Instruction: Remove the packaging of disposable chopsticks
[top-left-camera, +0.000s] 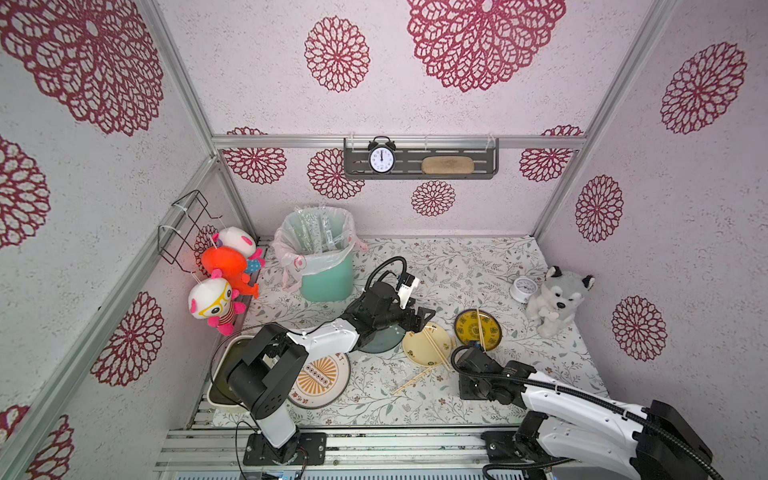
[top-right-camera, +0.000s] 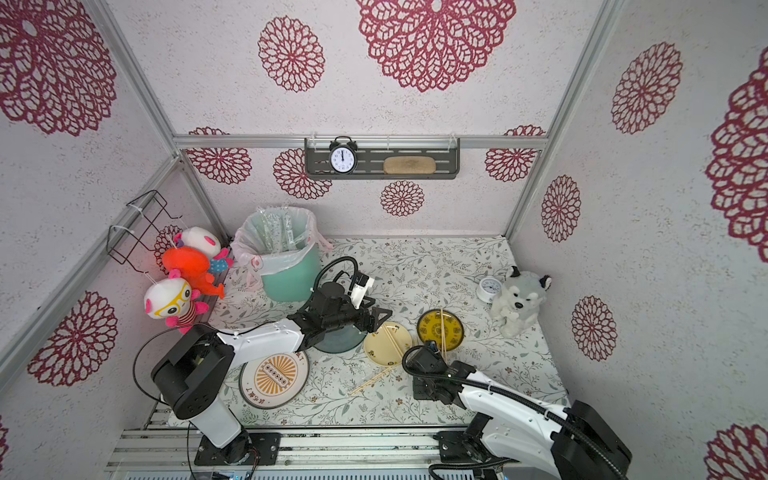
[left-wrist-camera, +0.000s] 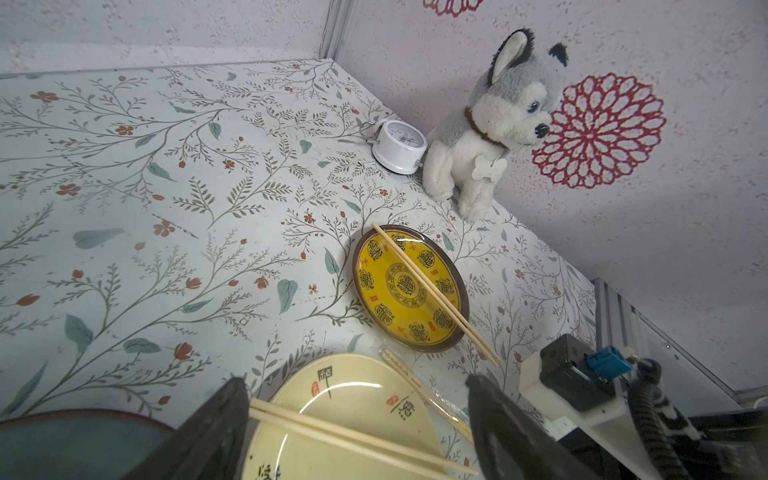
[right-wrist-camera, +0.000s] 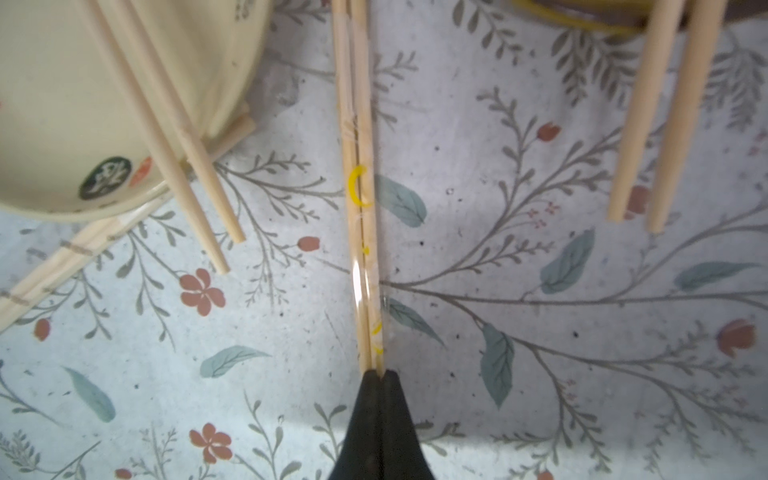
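Note:
A pair of chopsticks in a clear sleeve with yellow marks (right-wrist-camera: 361, 200) lies on the tabletop between the cream plate (left-wrist-camera: 352, 369) and the yellow plate (left-wrist-camera: 376, 308). My right gripper is shut at the near end of this pair; whether any film is pinched in its tips cannot be told. Bare chopsticks (left-wrist-camera: 336, 434) rest across the cream plate, and another bare pair (left-wrist-camera: 432, 286) crosses the yellow one. At the cream plate's near edge lies one more pair (right-wrist-camera: 84, 244). My left gripper (top-left-camera: 428, 321) is partly open above the cream plate, its fingers (left-wrist-camera: 204, 436) apart and empty.
A green bin (top-left-camera: 328, 280) with a pink liner holds clear wrappers at the back left. A dark plate (top-left-camera: 382, 341) and a patterned plate (top-left-camera: 340, 384) sit under and beside the left arm. The back middle of the table is free.

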